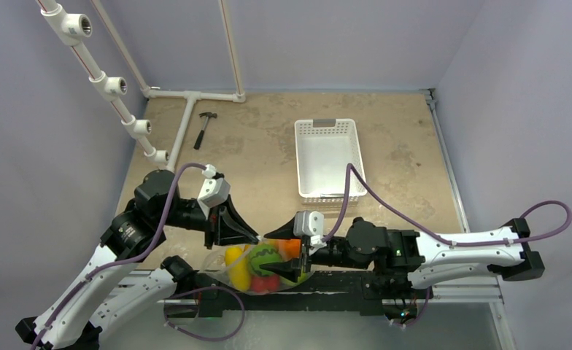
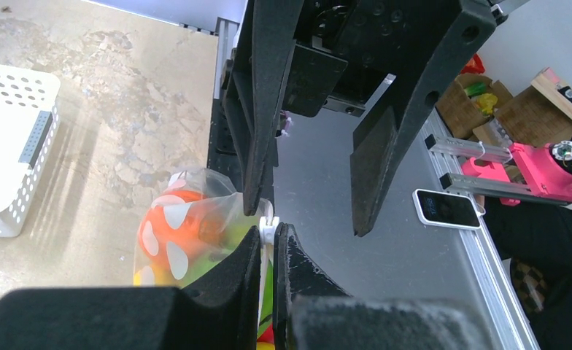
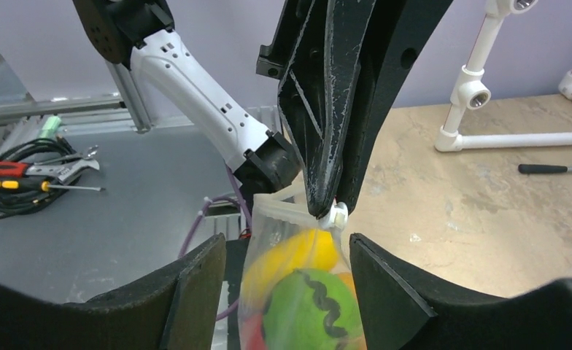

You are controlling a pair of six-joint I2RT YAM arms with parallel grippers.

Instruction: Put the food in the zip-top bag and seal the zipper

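Note:
The clear zip top bag (image 1: 211,264) hangs at the table's front edge with food inside: a yellow piece (image 1: 238,273), a green striped melon (image 3: 298,313), a red piece (image 1: 265,284) and an orange piece (image 2: 179,237). At the bag's top edge, my left gripper (image 1: 258,238) is shut on the small white zipper slider (image 3: 335,217). Across from it my right gripper (image 1: 264,252) stands open, its fingers (image 2: 374,175) spread widely. In the right wrist view the bag top lies beyond and between those fingers; I cannot tell whether they touch it.
An empty white basket (image 1: 298,164) stands mid-table, behind the right arm. A hammer (image 1: 202,131) lies at the back left near white pipes (image 1: 183,133). Much of the table's middle is bare. Both grippers are very close together.

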